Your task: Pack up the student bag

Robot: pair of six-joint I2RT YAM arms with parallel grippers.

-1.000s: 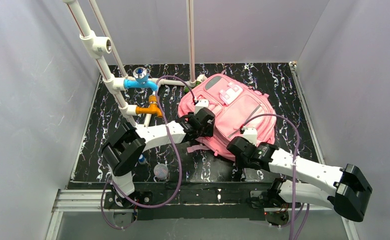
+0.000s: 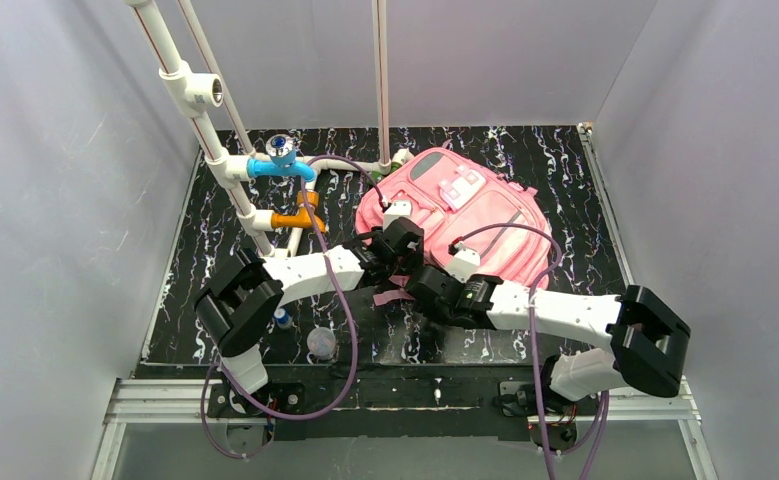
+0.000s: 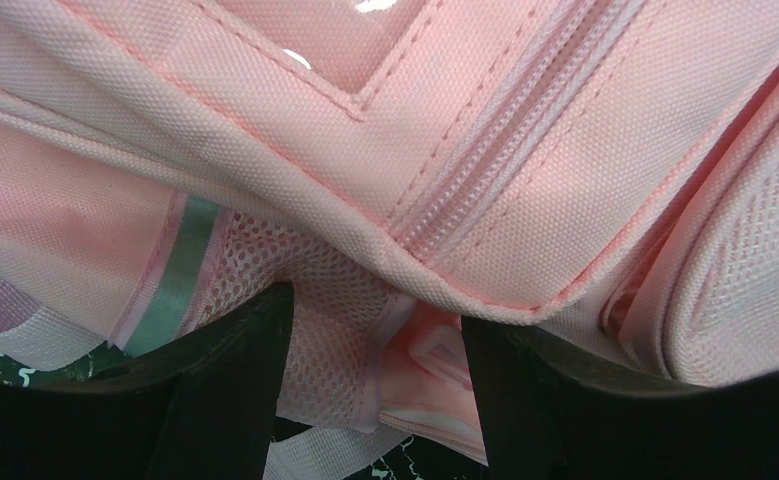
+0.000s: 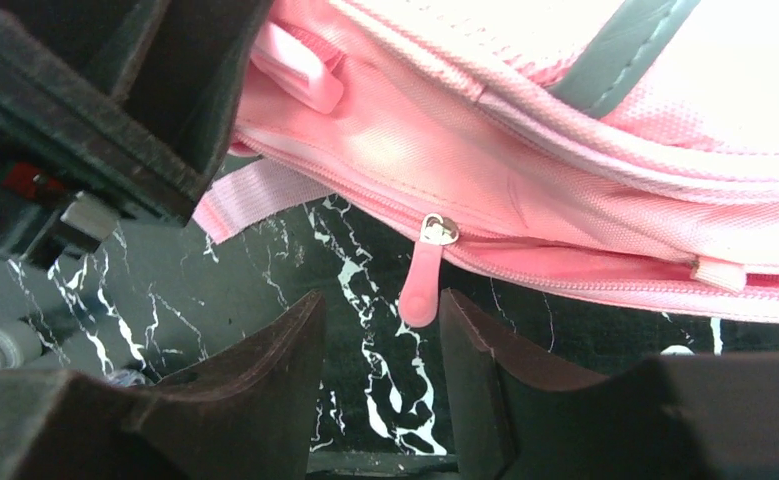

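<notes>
The pink backpack point(image 2: 475, 210) lies on the black marbled table, both grippers at its near-left side. My left gripper is part open against the bag's side, at a mesh pocket point(image 3: 325, 380) below a zipped flap. My right gripper is open at the bag's lower edge, a pink zipper pull point(image 4: 420, 290) lying between or just beyond its fingertips, not visibly gripped. A pink strap point(image 4: 245, 200) lies on the table nearby.
PVC pipes with a blue tap point(image 2: 281, 168) and orange fitting point(image 2: 295, 220) stand at the left. A small blue-capped bottle point(image 2: 283, 318) and clear cup point(image 2: 321, 343) are at the front left. The right table side is clear.
My right gripper has moved leftward along the bag's front edge toward the left one. The left arm has shifted slightly left.
</notes>
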